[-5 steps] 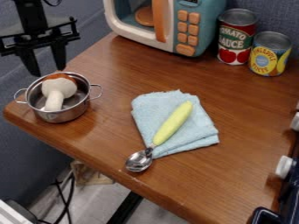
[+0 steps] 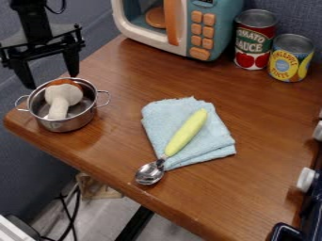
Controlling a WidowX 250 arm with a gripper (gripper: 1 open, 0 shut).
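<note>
My black gripper (image 2: 48,64) hangs open at the top left, above and behind a steel pot (image 2: 81,114), its two fingers apart with nothing between them. In the pot is a pale mushroom-like object (image 2: 60,98), along with something orange-brown at its rim. A light blue folded cloth (image 2: 214,141) lies mid-table, with the yellow handle of a metal spoon (image 2: 189,128) on it and the spoon's bowl (image 2: 150,172) at its lower left.
A toy microwave (image 2: 204,28) stands at the back, beside a tomato can (image 2: 253,42) and a yellow can (image 2: 291,58). A dark appliance (image 2: 302,216) lines the right edge. The wooden table (image 2: 151,75) is clear behind the cloth.
My gripper has shifted very slightly at the top left. The objects on the table have not moved.
</note>
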